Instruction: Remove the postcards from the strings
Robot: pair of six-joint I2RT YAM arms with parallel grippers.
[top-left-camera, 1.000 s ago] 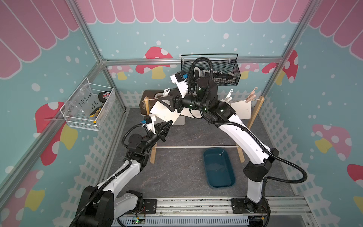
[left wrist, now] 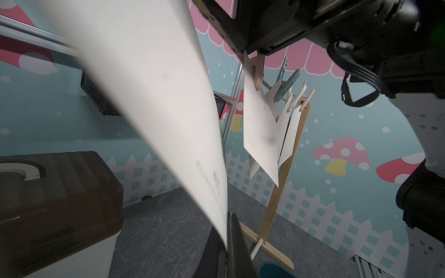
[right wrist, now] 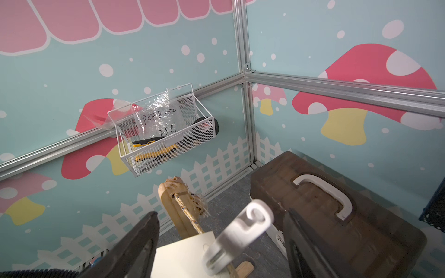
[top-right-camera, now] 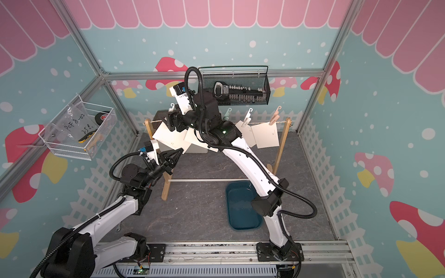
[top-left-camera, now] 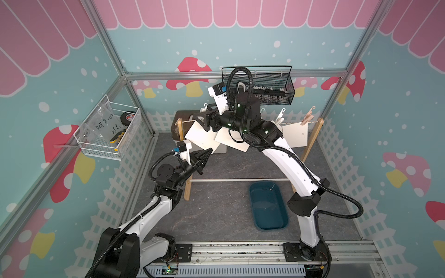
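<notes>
A white postcard [top-left-camera: 200, 135] hangs slanted from the string near the left post, under a white clothespin [right wrist: 238, 236]. My left gripper [top-left-camera: 209, 150] is shut on the postcard's lower corner; in the left wrist view the card [left wrist: 166, 92] runs down between the finger tips. My right gripper stands partly open, its fingers [right wrist: 139, 241] on either side of the white clothespin, with a gap to each. Another card [top-left-camera: 231, 140] hangs just right of it, and more cards, such as one at the far right [top-left-camera: 295, 135], hang from other clothespins.
Wooden posts [top-left-camera: 313, 139] hold the string. An empty dark teal tray [top-left-camera: 252, 203] lies on the floor in front. Behind the left post stands a brown-lidded box [right wrist: 278, 180]. A black mesh basket [top-left-camera: 292, 92] hangs on the back wall, a white one [top-left-camera: 99, 156] at left.
My right gripper has shifted left along the string, towards the white clothespin at the first card. The left arm has stayed still at the card's corner.
</notes>
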